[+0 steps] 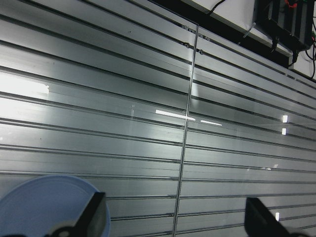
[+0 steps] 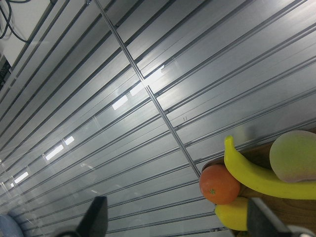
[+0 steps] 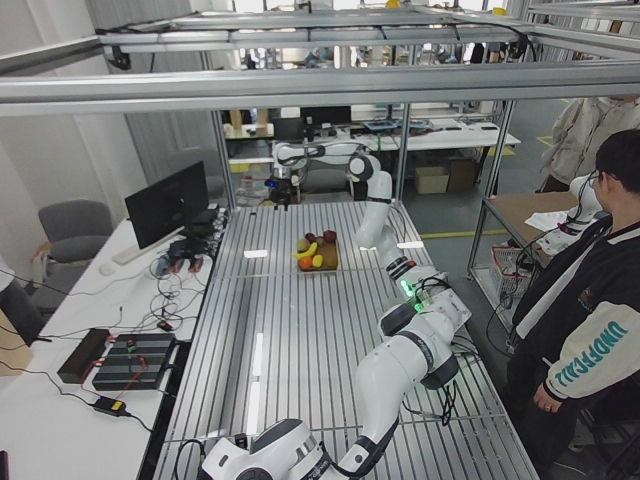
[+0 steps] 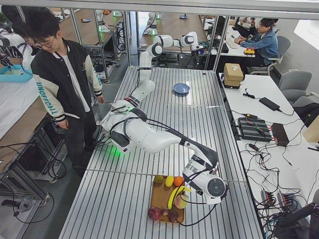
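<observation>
A wooden tray (image 4: pixel 159 199) holds a banana (image 2: pixel 261 180), an orange (image 2: pixel 217 185), lemon (image 2: pixel 229 215), apple (image 4: pixel 154 213), peach (image 2: pixel 296 155) and other fruit. A blue plate (image 4: pixel 181 88) lies at the table's other end, also low in the left wrist view. My left gripper hangs over bare table beside the plate, open and empty. My right gripper is open and empty above the table, beside the fruit tray.
The slatted table (image 4: pixel 124 209) is mostly clear. A white side table (image 3: pixel 60 430) with monitor, cables and black boxes runs alongside. A person (image 4: pixel 65 94) stands beside the opposite edge, near the arms.
</observation>
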